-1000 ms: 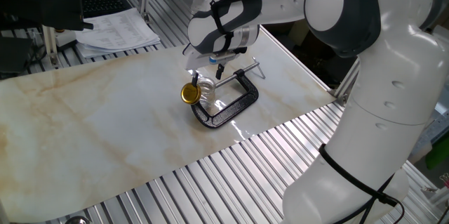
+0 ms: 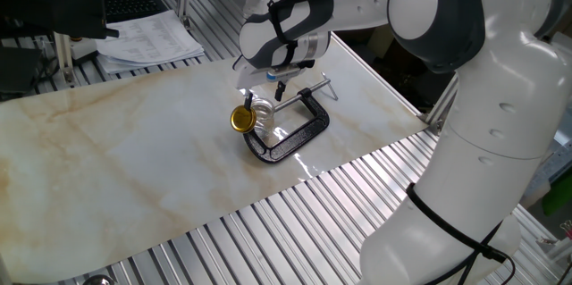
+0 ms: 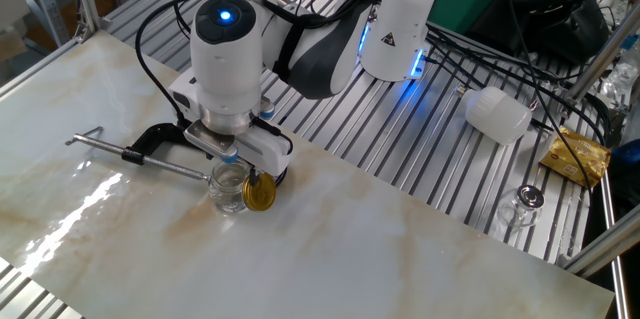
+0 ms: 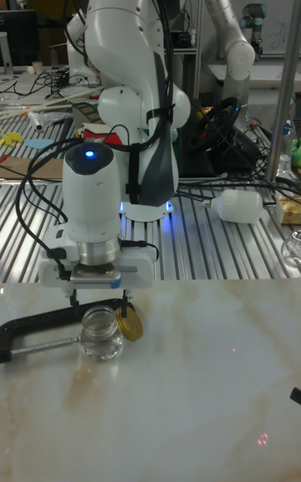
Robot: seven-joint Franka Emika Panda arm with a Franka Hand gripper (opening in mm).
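Note:
A clear glass jar [image 3: 229, 187] stands upright without a lid, beside the black C-clamp [image 2: 286, 148], whose screw end points at it. A gold lid [image 2: 243, 119] is tilted on edge at the jar's side, seemingly leaning on it. Above the jar's mouth is my gripper [image 4: 100, 305], its fingers spread wide to either side. One finger [image 2: 248, 101] comes down right at the lid's upper edge; whether they touch I cannot tell. Between the fingers nothing is gripped.
The marbled tabletop [image 2: 116, 178] is bare around the jar and clamp. A white bulb-shaped object [image 3: 497, 115], a small glass jar [image 3: 519, 206] and a gold packet [image 3: 577, 160] sit on the slatted metal surface. Papers [image 2: 150, 42] lie behind the tabletop.

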